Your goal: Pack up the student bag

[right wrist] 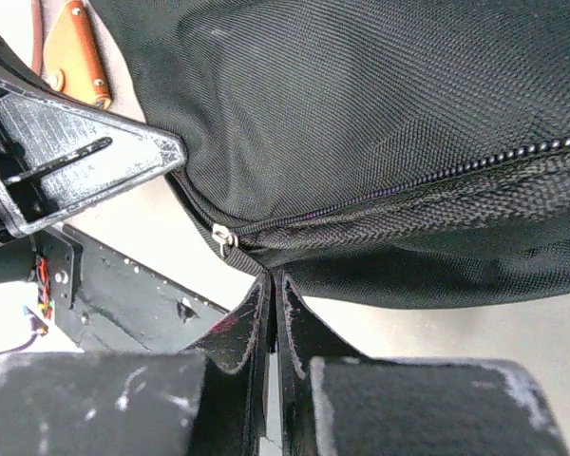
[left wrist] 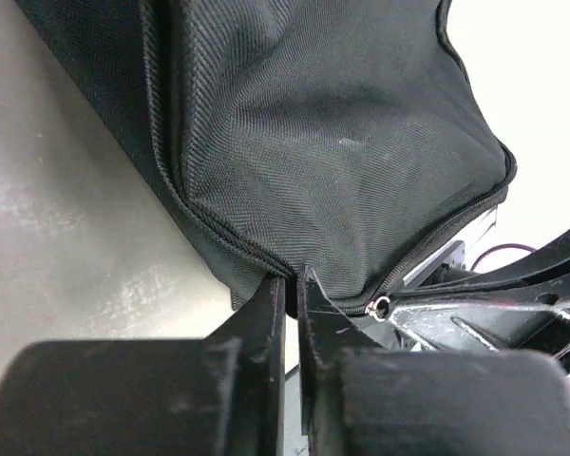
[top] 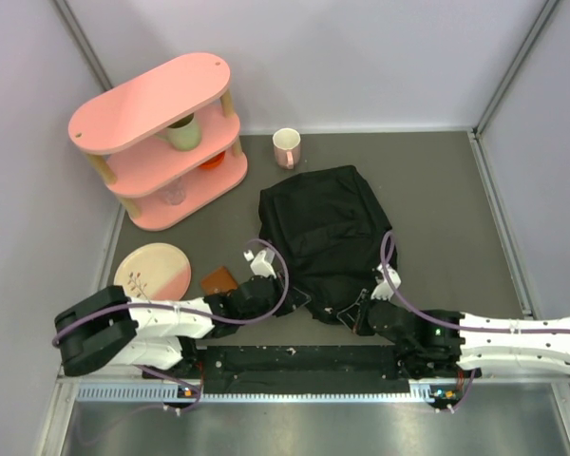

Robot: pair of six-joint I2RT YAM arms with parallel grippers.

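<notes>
The black bag (top: 328, 233) lies flat on the table, its front corner toward the robot. At the left part of its front edge is my left gripper (top: 296, 302); in the left wrist view its tips close on the bag's piped edge (left wrist: 223, 233), with a sliver of dark cloth between them. My right gripper is shut at the zipper's end, beside the metal zipper pull (right wrist: 225, 235). Bag cloth meets those tips, but whether any is pinched cannot be made out. The bag's inside is hidden.
A pink shelf (top: 150, 103) stands at the back left, and a pink mug (top: 287, 149) sits behind the bag. A round plate (top: 152, 275) and a brown leather item (top: 218, 281) lie left, near my left arm. Table to the right is clear.
</notes>
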